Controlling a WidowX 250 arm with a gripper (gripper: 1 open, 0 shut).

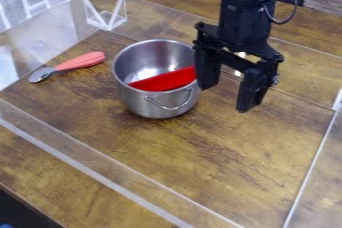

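Observation:
My black gripper (227, 79) hangs over the right half of the wooden table, open, its two fingers pointing down and nothing seen between them. Just left of it stands a steel pot (150, 101) with a wire handle, a red object (166, 81) lying inside. A spoon or similar utensil with a pink handle (78, 62) lies at the upper left. A small pale object behind the gripper is partly hidden.
A white wire-like stand (104, 12) is at the back left. The front of the wooden table (160, 172) is clear. Clear plastic-like edges run along the left and right sides.

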